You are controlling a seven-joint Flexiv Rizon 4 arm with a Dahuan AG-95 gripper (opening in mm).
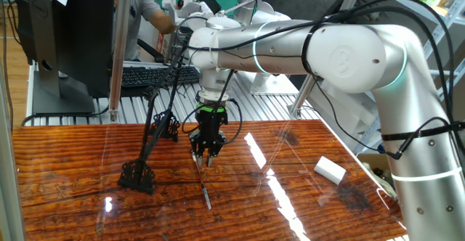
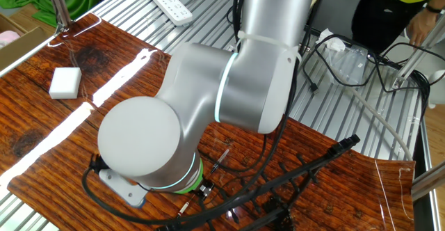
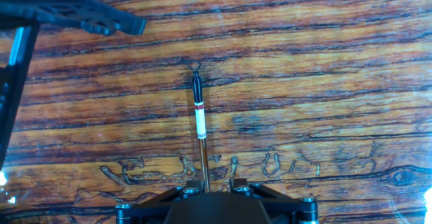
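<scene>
A slim pen with a dark tip and a white band lies on the glossy wooden table, running away from the gripper in the wrist view. My gripper is open at the bottom edge of that view, the pen's near end reaching in toward its left finger. In exterior view 1 the gripper points down at the far end of the pen. Whether the fingertips touch the table cannot be told. From exterior view 2 the arm covers most of the gripper, and only parts of the pen show.
A black stand is close on the gripper's left in exterior view 1. A white block sits toward the table's right side. Cables hang along the arm. The table's front middle is clear apart from the pen.
</scene>
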